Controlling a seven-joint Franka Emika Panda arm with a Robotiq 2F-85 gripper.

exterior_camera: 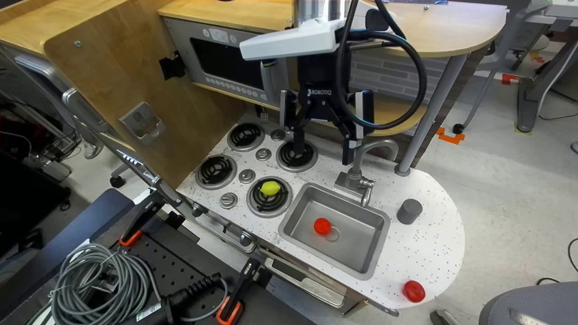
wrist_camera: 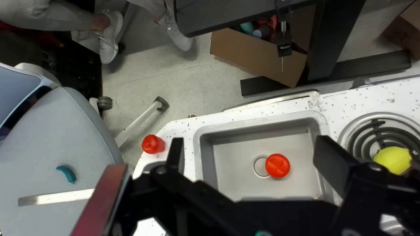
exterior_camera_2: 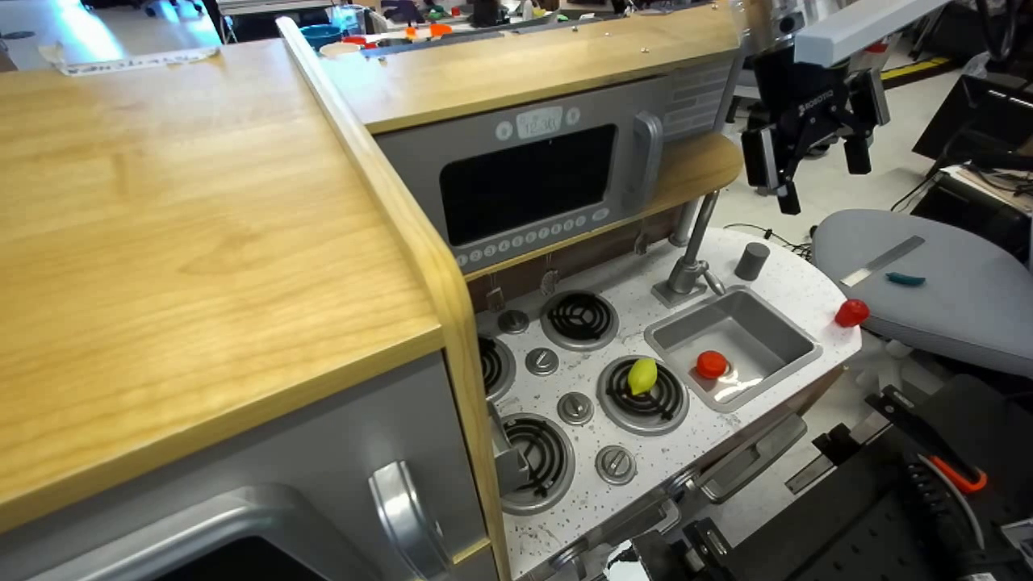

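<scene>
My gripper (exterior_camera: 322,151) hangs open above the back of the counter, its fingers wide apart and nothing between them. In the wrist view, one finger (wrist_camera: 176,155) shows left of the sink and the other near its right rim. Inside the sink (exterior_camera: 377,263) lies a round orange-red object (exterior_camera: 322,226), beside the drain ring. A yellow lemon-like object (exterior_camera: 269,188) rests on the front burner nearest the sink. At the counter's rounded end sits a red object (exterior_camera: 414,291), possibly a pepper or apple. Behind it stands a dark grey cylinder (exterior_camera: 409,211).
A curved faucet (exterior_camera: 376,145) rises behind the sink, near my gripper. The microwave (exterior_camera: 227,59) and wooden shelf hang over the back. Beyond the counter's end, a grey chair (exterior_camera_2: 959,281) holds a teal object (exterior_camera_2: 905,279) and a metal strip.
</scene>
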